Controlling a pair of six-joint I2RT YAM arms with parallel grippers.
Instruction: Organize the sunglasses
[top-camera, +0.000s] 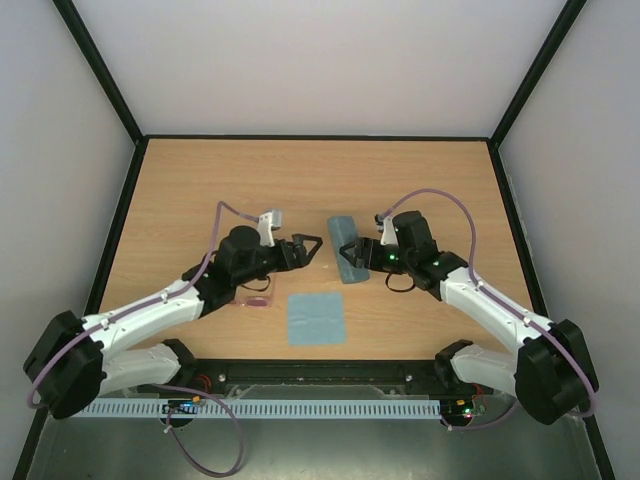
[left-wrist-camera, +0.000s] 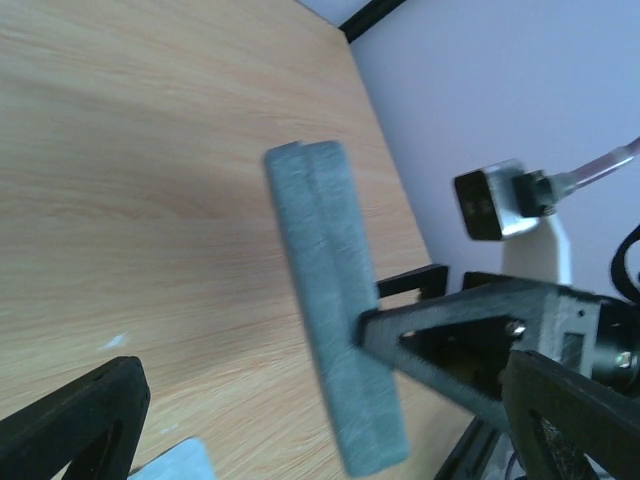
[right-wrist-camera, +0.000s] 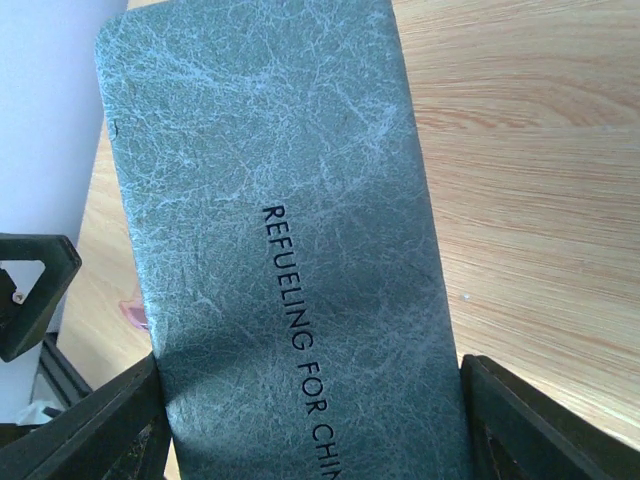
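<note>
A blue-grey glasses case (top-camera: 343, 232) is raised off the table, tilted, with my right gripper (top-camera: 350, 254) shut on its sides. Printed lettering on the case (right-wrist-camera: 290, 240) shows in the right wrist view, one dark finger (right-wrist-camera: 125, 430) at each side. Facing it across a small gap, my left gripper (top-camera: 312, 250) stands open with nothing between its fingers. From the left wrist, the case (left-wrist-camera: 335, 290) appears ahead, beyond the fingertips. Pinkish sunglasses (top-camera: 256, 299) lie on the table, partly hidden below the left arm. The blue-grey cloth (top-camera: 316, 319) lies flat near the front.
Bare wooden table (top-camera: 320, 175) stretches across the back and both sides. The two grippers are close together over the middle. A dark frame rail (top-camera: 315, 370) runs along the front edge.
</note>
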